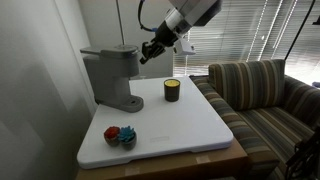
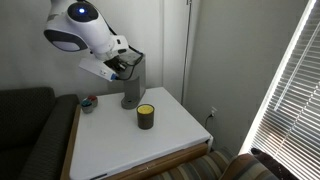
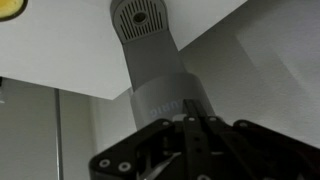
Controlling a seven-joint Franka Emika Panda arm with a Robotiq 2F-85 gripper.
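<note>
A grey coffee machine stands upright at the table's left back side. My gripper is close by its top, on the right; in the second exterior view the gripper overlaps the machine, so contact cannot be told. Seen from the wrist, the gripper has its black fingers together over the machine's head, and nothing shows between them. A dark cup with a yellow inside sits to the right of the machine's base.
Two small containers with red and blue contents stand at the white table's front left. A striped couch borders the table on the right. The table's middle and front right are clear.
</note>
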